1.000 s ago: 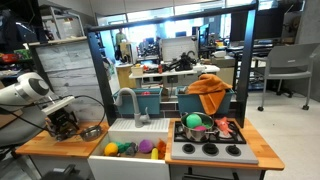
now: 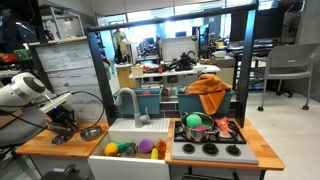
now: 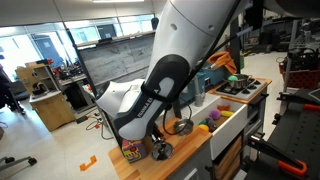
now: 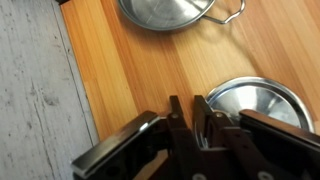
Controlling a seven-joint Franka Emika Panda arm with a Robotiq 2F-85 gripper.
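Note:
My gripper is low over the wooden counter, its two fingers parted by a narrow gap with nothing visible between them. A shiny round metal lid or shallow dish point(image 4: 262, 98) lies just right of the fingertips; the right finger overlaps its near-left edge in the wrist view. Whether they touch, I cannot tell. Farther off, a round metal pan point(image 4: 165, 10) with a loop handle sits on the wood, cut by the top of the frame. In exterior view 2 the pan point(image 3: 184, 127) stands between the lid point(image 3: 162, 151) and the sink.
The white sink point(image 2: 127, 139) with colourful toy food lies right of my workspace. Beyond it is the stove point(image 2: 208, 150) with a green-topped pot point(image 2: 197, 122). A grey wall panel point(image 4: 30, 110) borders the counter on the left. Bare wood lies between lid and pan.
The arm's end has shifted slightly over the left counter in exterior view 1. The pan, sink and stove items look the same.

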